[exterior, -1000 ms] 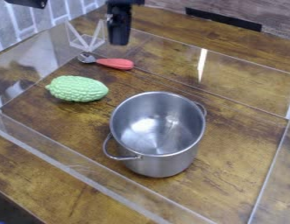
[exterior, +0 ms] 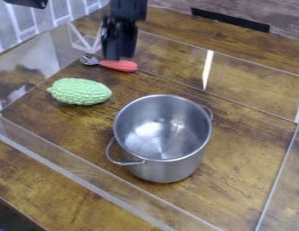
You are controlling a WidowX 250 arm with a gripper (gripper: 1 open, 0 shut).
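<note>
My gripper [exterior: 119, 43] is a blurred dark shape hanging at the top centre, above and just behind a spoon with a red handle [exterior: 119, 65]; whether its fingers are open or shut is not clear. A green, bumpy toy vegetable [exterior: 79, 91] lies at the left on the wooden surface [exterior: 242, 122]. A steel pot [exterior: 176, 158] with two wire handles stands empty at the lower centre.
Clear panels border the work area, along the lower left and right. The wood right of the pot and at the upper right is bare. A white barred rail or wall runs along the upper left.
The gripper has shifted slightly down toward the red-handled spoon over the last second. The pot, spoon and green vegetable have not moved.
</note>
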